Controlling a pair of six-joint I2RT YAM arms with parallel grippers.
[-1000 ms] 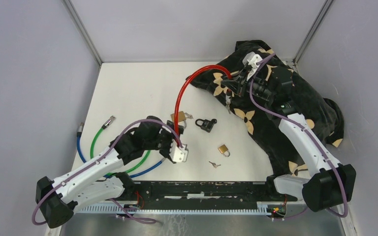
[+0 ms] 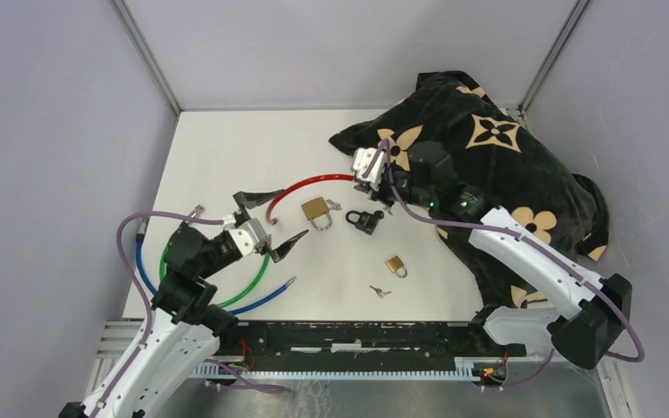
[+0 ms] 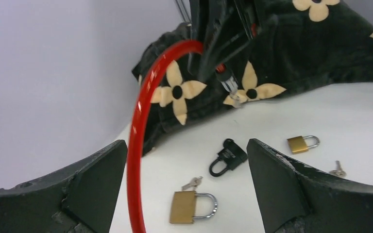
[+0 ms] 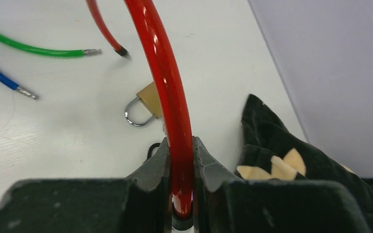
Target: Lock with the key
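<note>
My right gripper [image 2: 368, 183] is shut on a red tube [image 4: 167, 92], raised above the table at centre-right, its free end hanging toward the middle left. My left gripper [image 2: 294, 215] is open, its fingers either side of the tube as seen in the left wrist view, with no contact clear. On the table lie a large brass padlock [image 2: 316, 209] with a key [image 2: 334, 205] beside it, a black padlock [image 2: 367, 221], a small brass padlock [image 2: 395, 265] and a loose key [image 2: 379, 291].
Green [image 2: 249, 287] and blue [image 2: 265, 300] tubes lie on the left of the white table [image 2: 226, 148]. A dark patterned cloth [image 2: 523, 192] covers the right side. The back left of the table is clear.
The right arm has brought the red tube left and down in the top view. My left gripper, earlier at the tube's lower end, now stands wide open, turned toward the tube.
</note>
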